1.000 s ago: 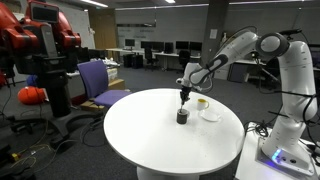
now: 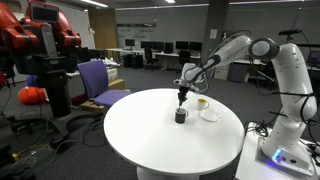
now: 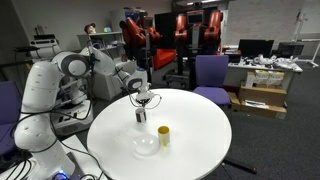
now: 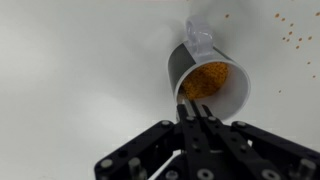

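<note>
A dark mug [image 2: 181, 116] stands on the round white table, and its handle [image 4: 199, 35] points away from the gripper in the wrist view. Inside the mug [image 4: 240, 95] lie orange granules [image 4: 206, 79]. My gripper is at the mug's near rim, its narrow fingers close together and shut. Whether the thin rim is between them is hard to see. From the side, the gripper [image 2: 183, 101] points down just above the mug's top.
A yellow cup [image 3: 164, 136] and a white plate [image 3: 145, 147] stand near the mug. Several orange crumbs [image 4: 288, 32] lie loose on the table. Much of the white table [image 2: 150, 140] is bare.
The gripper has come slightly lower and a touch left over the mug. The mug seems to have shifted very slightly left; the cup and plate have stayed put.
</note>
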